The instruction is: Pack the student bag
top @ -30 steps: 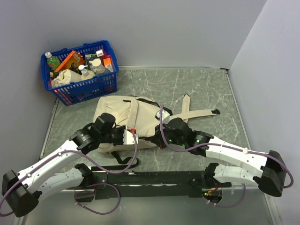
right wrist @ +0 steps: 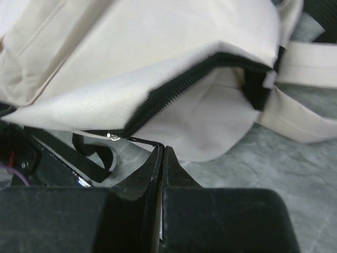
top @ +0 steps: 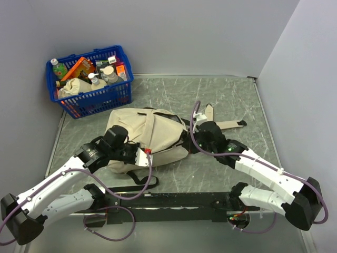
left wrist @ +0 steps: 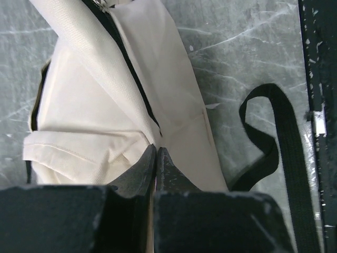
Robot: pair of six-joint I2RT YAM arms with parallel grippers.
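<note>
The cream bag point(top: 150, 129) lies flat on the table, between my two arms in the top view. My left gripper is shut on a pinch of the bag's fabric point(left wrist: 131, 100), at the end of a dark zipper line. On the bag's right side, my right gripper is shut on a thin black zipper pull cord point(right wrist: 145, 140). That cord leads to a small metal slider point(right wrist: 113, 137) on the black zipper point(right wrist: 176, 89). Right of the slider, the zipper edge stands apart from the lower fabric. The bag's inside is hidden.
A blue basket point(top: 95, 103) at the back left holds bottles, boxes and a pale pouch. Cream straps point(top: 226, 125) spread to the bag's right, and a black strap point(top: 142, 182) lies in front. The table's back right is clear.
My right gripper has moved right and slightly back along the bag's side. The left gripper has barely moved, and the bag has shifted only a little.
</note>
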